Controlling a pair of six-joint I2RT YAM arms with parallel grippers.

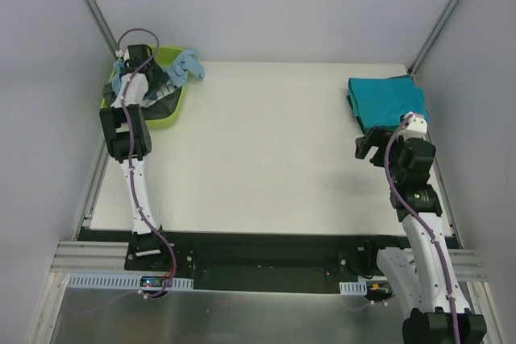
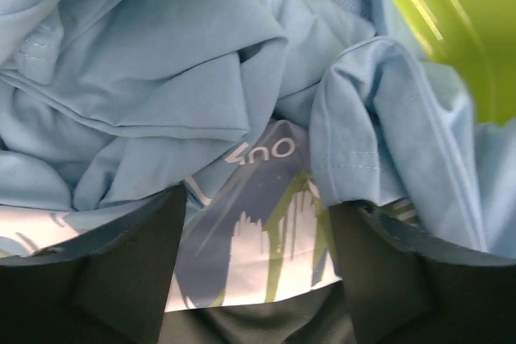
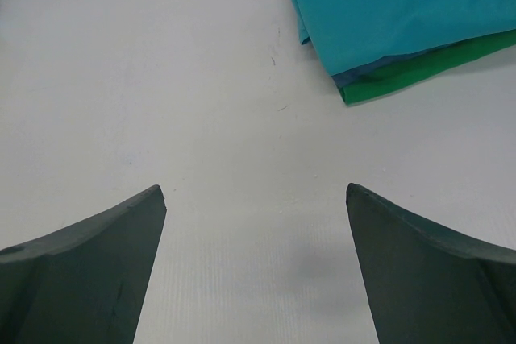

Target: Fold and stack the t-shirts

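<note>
My left gripper is down in the green basket [image 1: 173, 114] at the back left, its fingers part open among crumpled light-blue shirts [image 2: 161, 78] and a grey printed shirt [image 2: 266, 231]; whether cloth is between them is unclear. My right gripper stands open over bare table, just front-left of a folded stack at the back right, with a teal shirt [image 1: 387, 98] on top and a green one [image 3: 403, 70] beneath.
The middle of the white table [image 1: 266, 151] is clear. Light-blue cloth hangs over the basket's right rim. Walls stand at the back and both sides.
</note>
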